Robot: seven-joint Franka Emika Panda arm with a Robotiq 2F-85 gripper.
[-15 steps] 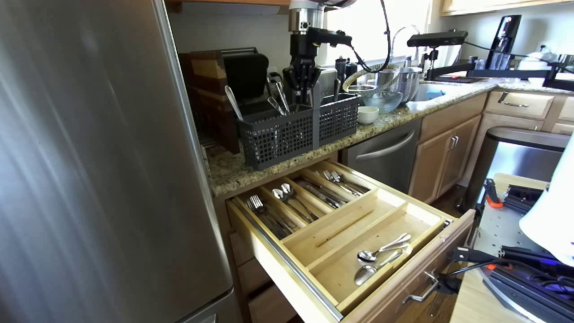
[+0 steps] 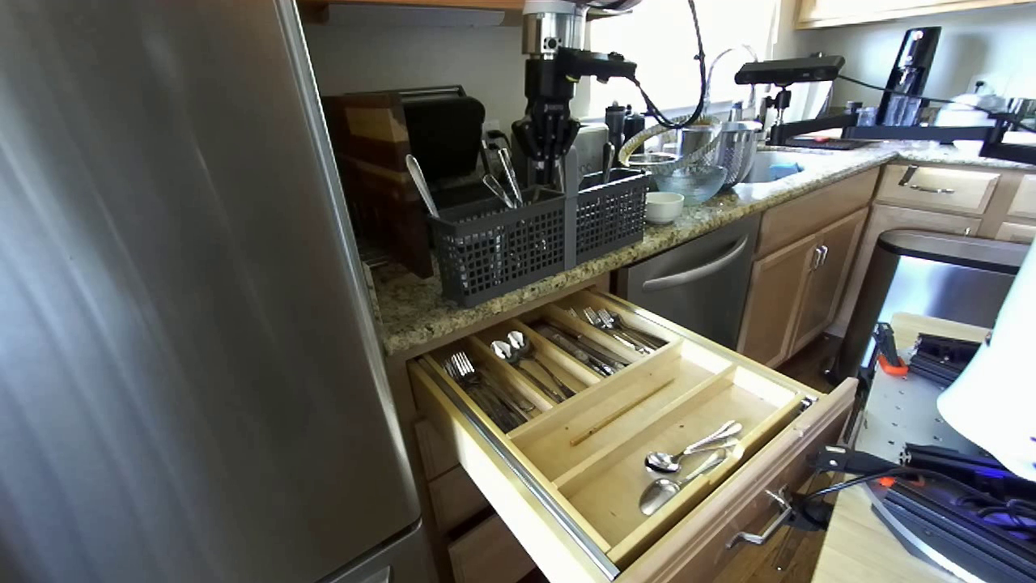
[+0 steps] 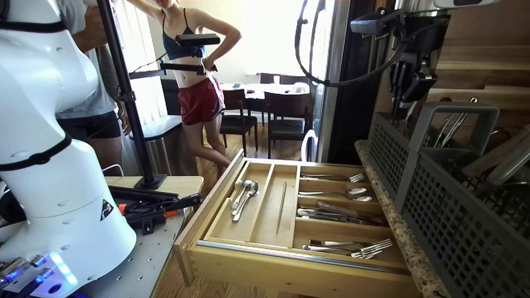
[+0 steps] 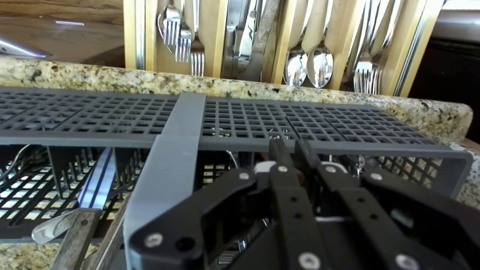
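Observation:
My gripper points down into the grey cutlery basket on the counter, left of its handle in that view. In the wrist view its two dark fingers stand close together just behind the basket's drawer-side rim, shut to a narrow gap. What lies between them cannot be made out. Several utensils stand in the basket, among them a leaning metal handle and a wooden-handled knife. Below, the drawer is open, with forks, knives and spoons in separate compartments.
Loose spoons lie in the drawer's front compartment. The basket's upright handle stands beside the gripper. A small white bowl and a glass bowl are right of the basket; the refrigerator is at the left.

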